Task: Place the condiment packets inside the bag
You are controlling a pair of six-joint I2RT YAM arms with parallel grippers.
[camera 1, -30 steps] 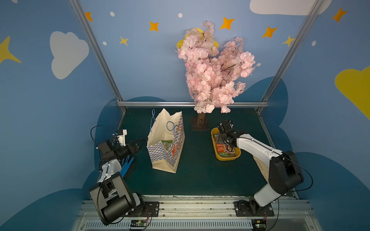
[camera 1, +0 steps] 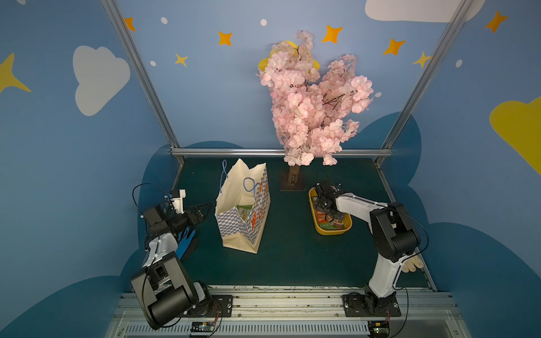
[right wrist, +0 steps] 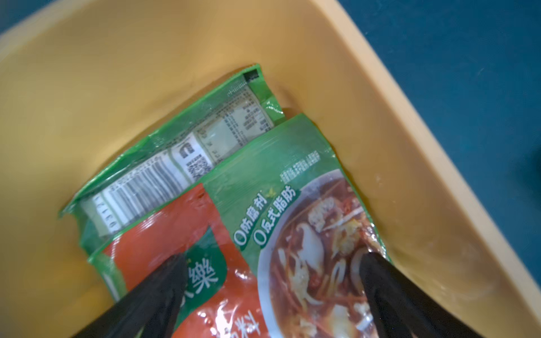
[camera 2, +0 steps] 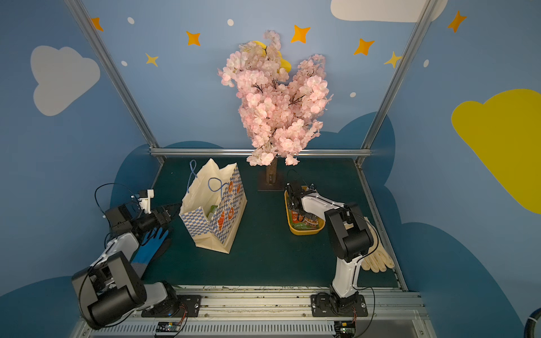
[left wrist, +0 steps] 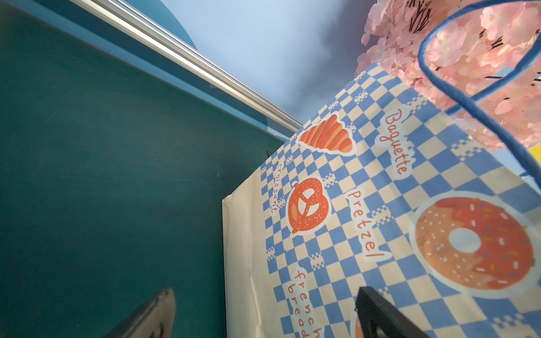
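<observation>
In the right wrist view, a red and green condiment packet (right wrist: 231, 242) overlaps a second green packet (right wrist: 186, 157) inside the yellow basket (right wrist: 428, 169). My right gripper is open over them, its dark fingers spread apart with the front packet beneath. The paper bag (camera 1: 263, 219), cream with blue checks, stands upright and open left of the table's centre; a green packet (camera 1: 244, 211) shows inside it. Beside the bag's left side my left gripper stands open and empty, its fingertips at the bottom of the left wrist view before the printed panel.
Behind the basket and bag stands a pink blossom tree (camera 1: 293, 177) on a flat base. A blue glove (camera 2: 147, 248) lies under the left arm, a cream glove (camera 2: 378, 256) near the right edge. Between bag and basket the table is clear.
The right arm has lowered its gripper farther into the basket, shifting slightly left. The left arm, bag and basket have stayed put.
</observation>
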